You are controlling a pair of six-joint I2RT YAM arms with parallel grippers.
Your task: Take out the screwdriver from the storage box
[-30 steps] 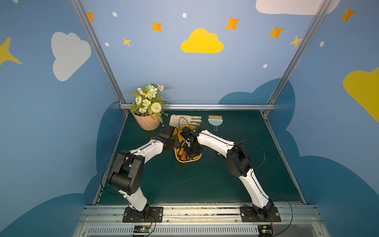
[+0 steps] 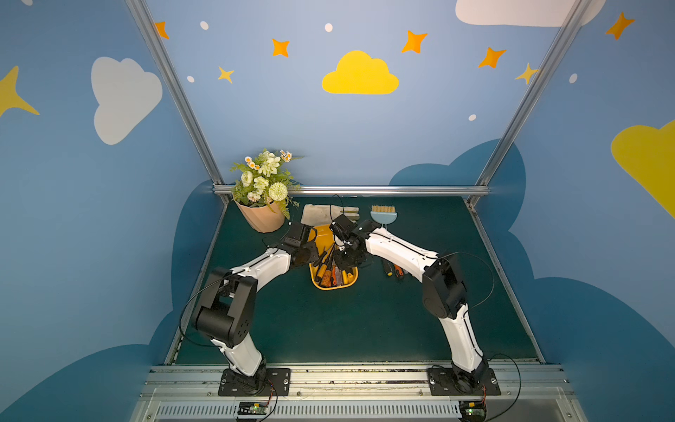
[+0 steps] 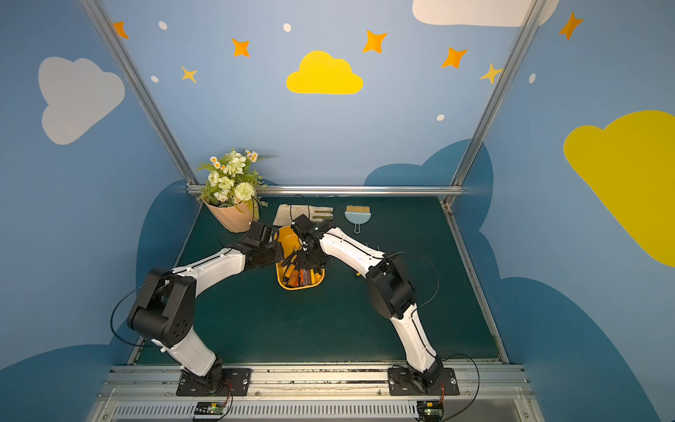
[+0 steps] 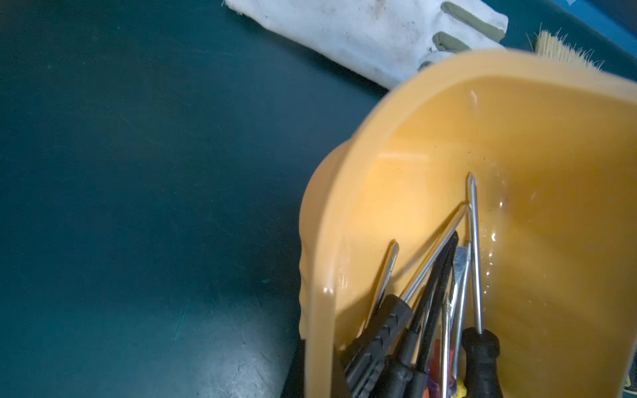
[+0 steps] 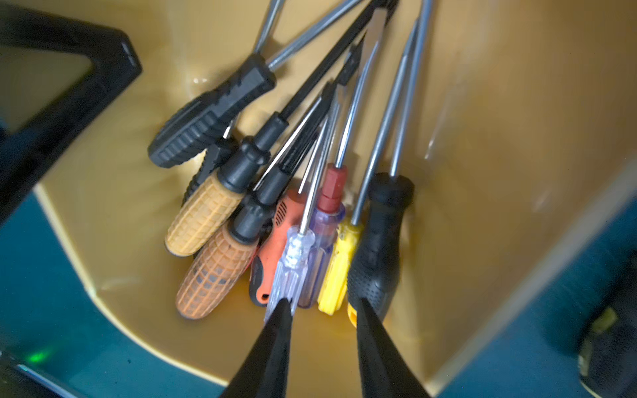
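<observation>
The orange storage box (image 2: 334, 287) stands mid-table with several screwdrivers lying inside. In the right wrist view these include a black-handled screwdriver (image 5: 375, 245), a yellow-handled one (image 5: 339, 268), a clear-handled one (image 5: 289, 268) and two with tan handles. My right gripper is inside the box outline, its fingers (image 5: 270, 348) apart near the clear, yellow and black handle ends, with no screwdriver clamped. My left gripper (image 2: 309, 253) is at the box's left wall. Dark finger parts show on both sides of the rim (image 4: 320, 331), and it looks shut on that rim.
Behind the box lie a white glove (image 4: 371, 30) and a blue brush (image 2: 383, 216). A flower pot (image 2: 260, 216) stands back left. Dark-handled tools (image 2: 398, 271) lie right of the box, partly under the right arm. The front of the table is clear.
My right arm has shifted to the right over the box, uncovering more of the screwdrivers. The left arm has kept its place at the box's left side.
</observation>
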